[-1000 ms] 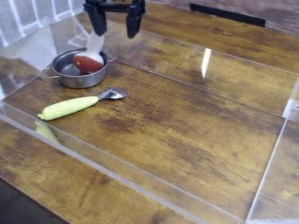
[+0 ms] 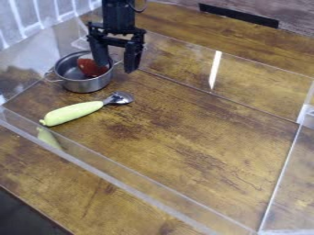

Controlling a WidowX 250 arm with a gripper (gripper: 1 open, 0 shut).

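My black gripper [image 2: 116, 48] hangs open at the top left, lowered over a steel pot [image 2: 84, 83] with side handles. A red object [image 2: 90, 66] lies in the pot, partly behind the gripper's near finger. A pale yellow-green corn-like object [image 2: 72, 113] lies on the wooden table below the pot, beside a metal spoon-like piece [image 2: 117, 99] at its right end.
Clear plastic walls enclose the work area on the wooden table [image 2: 196, 156]. The middle and right of the enclosed surface are free.
My gripper has come down from the top edge to just over the pot, now hiding the white part seen in it earlier.
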